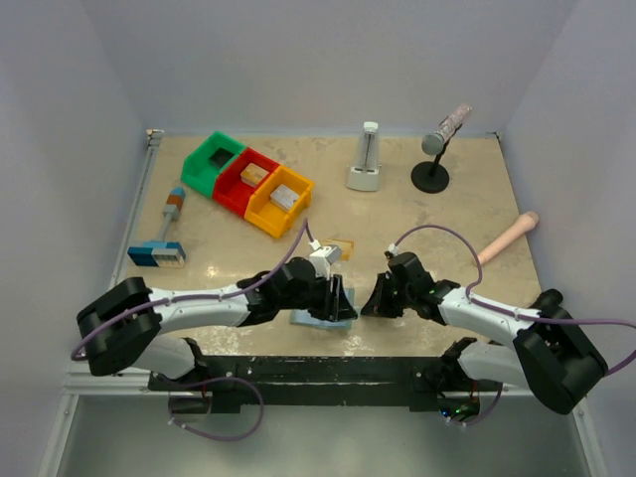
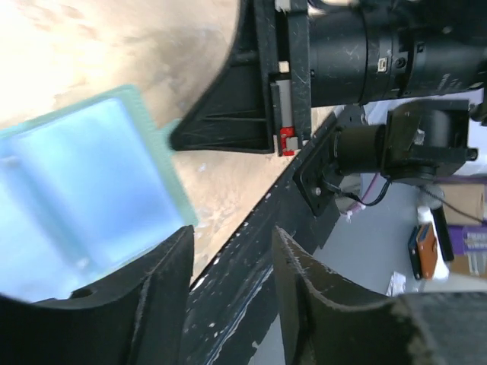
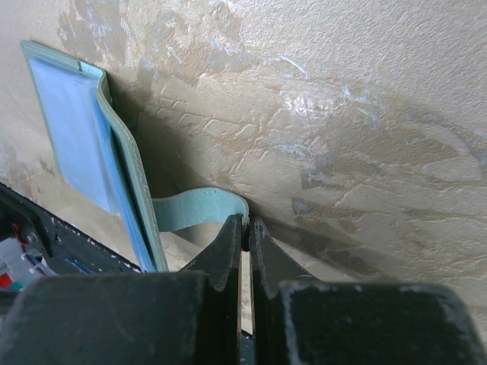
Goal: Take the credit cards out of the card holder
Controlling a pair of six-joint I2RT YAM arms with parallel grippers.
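Observation:
The card holder lies spread on the table, pale blue with a green edge. The left wrist view shows its clear blue pages from above. Over its right part is my left gripper, hiding some of it; its fingers stand apart, with nothing visible between them. At the holder's right side my right gripper is shut on the end of the green strap. A yellow card lies on the table behind the holder, partly covered by the left gripper. I cannot tell whether cards remain inside.
Green, red and yellow bins stand at the back left. A white stand, a dark round base and a rolling pin are farther off. The table's back middle is mostly clear.

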